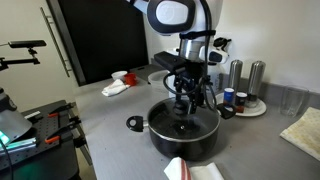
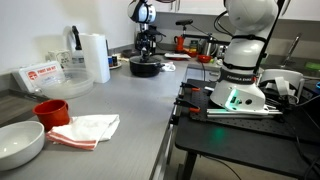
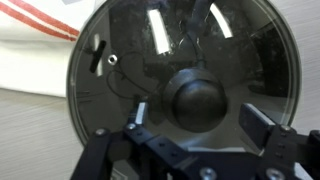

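Observation:
A black pot [image 1: 183, 143] with two side handles stands on the grey counter, covered by a glass lid [image 3: 130, 75]. In the wrist view the lid's round black knob [image 3: 196, 100] lies ahead of my gripper, between the lines of its fingers. The fingers are open, with nothing gripped. From exterior view 1, my gripper reaches down close over the lid, and its fingertips hide the knob there. Whether they touch the lid cannot be told. Across the room, exterior view 2 shows the same pot [image 2: 146, 67] small, under the arm.
A red-and-white cloth [image 1: 178, 169] lies just in front of the pot. Behind it are blue-topped cups [image 1: 229, 96] on a plate and metal shakers [image 1: 256, 76]. A beige towel [image 1: 304, 128] rests at right. The counter left of the pot is clear.

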